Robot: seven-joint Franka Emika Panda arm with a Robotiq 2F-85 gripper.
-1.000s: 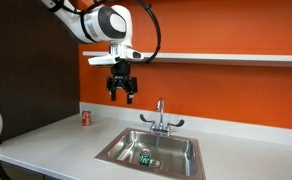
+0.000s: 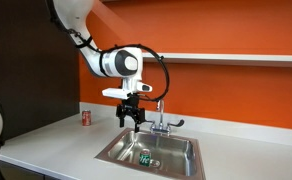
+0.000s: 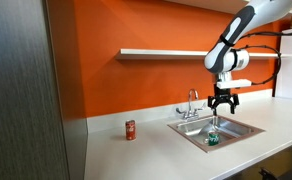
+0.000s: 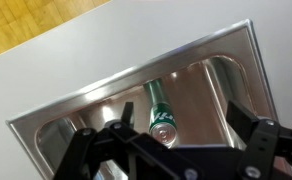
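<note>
A green bottle or can (image 4: 160, 108) with white lettering lies on its side in the metal sink (image 2: 111, 152). In exterior view 1 it is a small green shape (image 2: 145, 158) on the basin floor, and exterior view 2 shows the same green object (image 3: 213, 139) near the basin's front. My gripper (image 2: 129, 121) is above the sink, pointing down, with its fingers wide apart and nothing between them. Seen from the wrist, the green object lies below and between the fingers, nearer the left finger (image 4: 119, 130). Clear height separates the two.
Behind the basin rises a faucet (image 2: 161, 115) with handles, close to the gripper in exterior view 1. A red can (image 3: 131, 130) stands on the white counter (image 3: 136, 165). A long shelf (image 3: 156, 52) runs along the orange wall. Counter space is free on both sides of the sink.
Over the last second my gripper has come down and slightly right in exterior view 1, from high above the counter to just over the sink. It remains open, and the objects have not moved.
</note>
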